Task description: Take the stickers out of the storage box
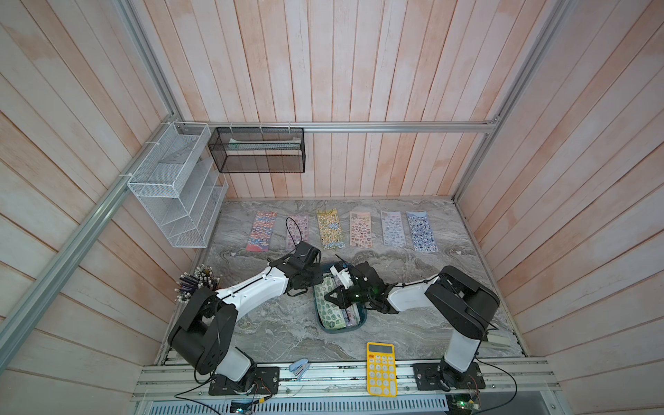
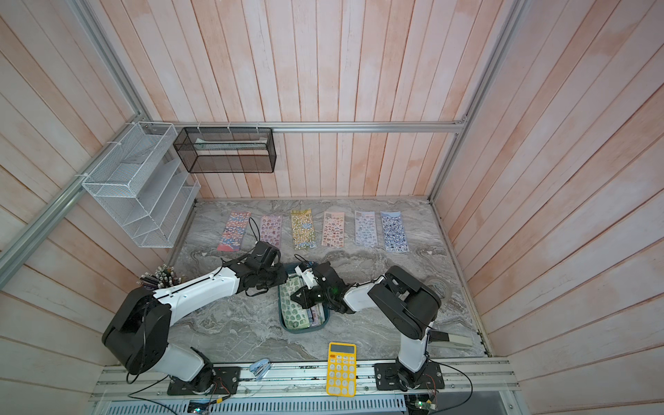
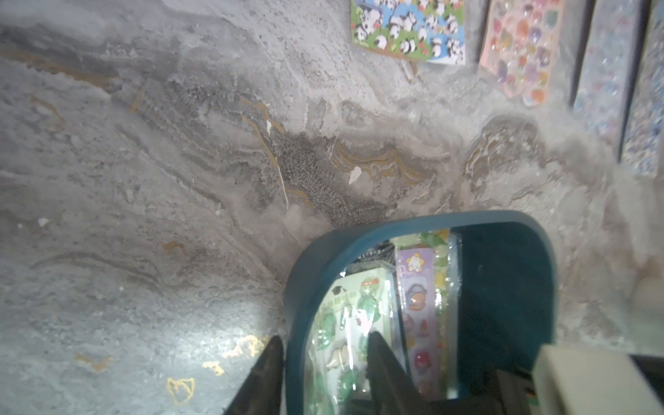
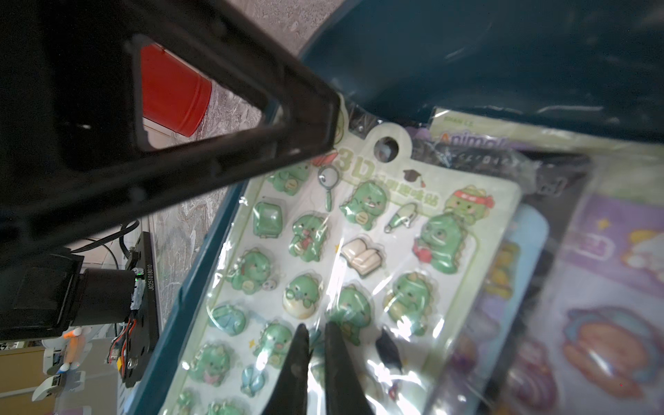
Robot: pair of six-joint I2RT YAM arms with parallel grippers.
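The teal storage box [image 3: 529, 290] sits at the table's centre with sticker packs inside: a green dinosaur pack [image 4: 366, 256], a purple one [image 3: 416, 311] and others. My left gripper is part open at the box's left rim, its fingers either side of that wall and over the dinosaur pack. My right gripper reaches into the box from the right, shut low over the dinosaur pack; what lies between its fingertips is unclear.
Six sticker sheets lie in a row at the back, including a panda sheet [image 3: 408, 27]. A yellow calculator [image 1: 380, 370] lies at the front edge, pens [image 1: 197, 282] at the left. Wire baskets [image 1: 256, 148] hang behind.
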